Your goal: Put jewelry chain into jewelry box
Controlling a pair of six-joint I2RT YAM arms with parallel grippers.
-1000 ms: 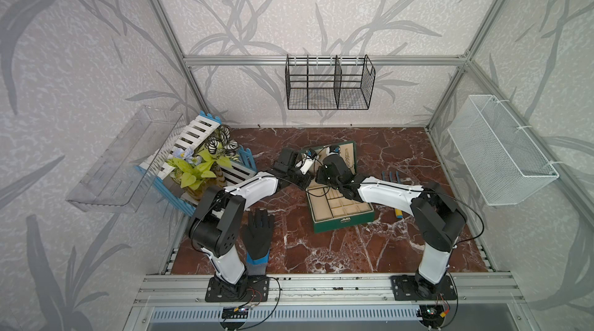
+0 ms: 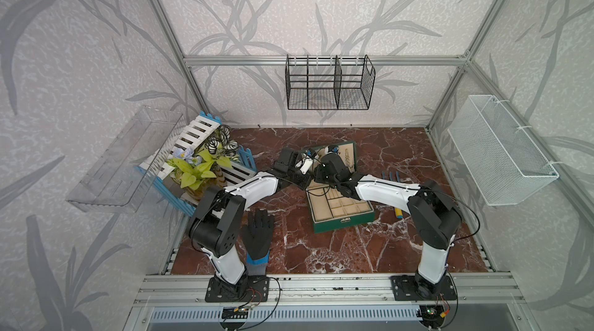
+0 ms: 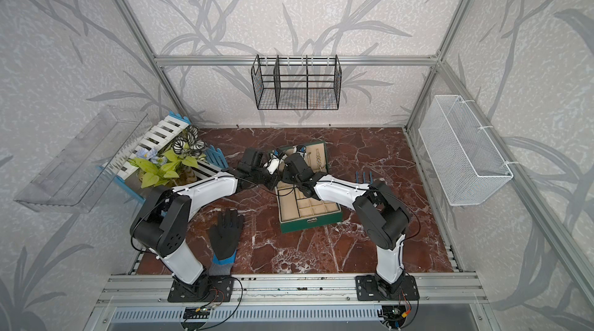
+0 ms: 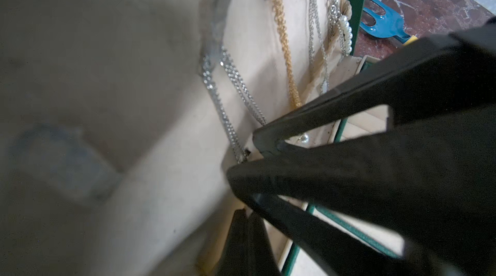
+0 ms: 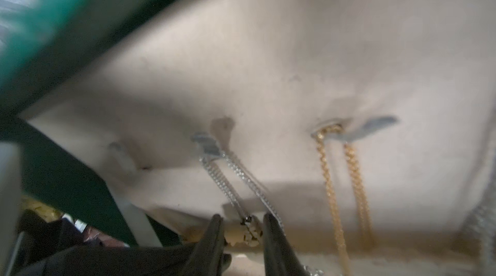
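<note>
The green jewelry box (image 2: 340,222) is open on the table; silver chains (image 4: 222,110) and a gold chain (image 4: 284,43) hang on its lid lining. In the right wrist view the silver chain (image 5: 222,183) has a pendant at its lower end, where my right gripper stands open, fingertips either side of that pendant. My left gripper is shut low against the lining, with nothing visible between its fingers; the other gripper's dark body covers part of that view. Both grippers are crowded over the box in the top views.
Plants in a fenced planter (image 2: 210,163) stand at the left, a dark glove (image 2: 258,235) at front left, and a blue garden fork (image 4: 385,20) right of the box. Wire baskets (image 2: 328,98) hang on the walls. Table front is mostly clear.
The right arm has shifted slightly, its forearm moving left and its gripper staying over the box. The left arm looks unchanged.
</note>
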